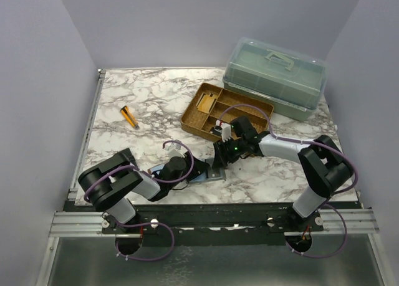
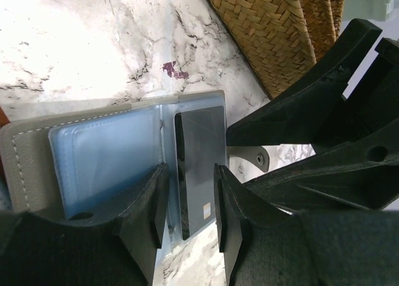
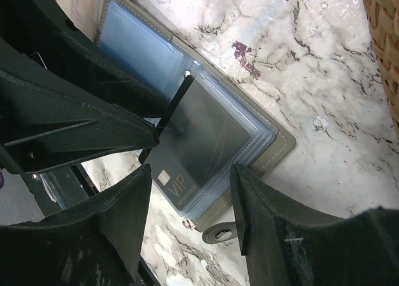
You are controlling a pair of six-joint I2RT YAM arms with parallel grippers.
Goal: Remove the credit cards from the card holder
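Note:
The card holder (image 2: 106,155) lies open on the marble table, blue-grey with clear sleeves and a grey stitched border. A dark card marked VIP (image 3: 199,136) sits in its right section. My left gripper is over the holder at the dark card's edge, fingers apart, nothing clearly between them. My right gripper is at that card's other side, fingertips apart over the holder's edge; whether anything is gripped is not evident. In the top view both arms hide much of the holder.
A woven divided basket (image 1: 196,118) stands just behind the holder, with a lidded teal box (image 1: 274,77) beyond. A yellow box cutter (image 1: 129,116) lies at the back left; the table's front edge is close.

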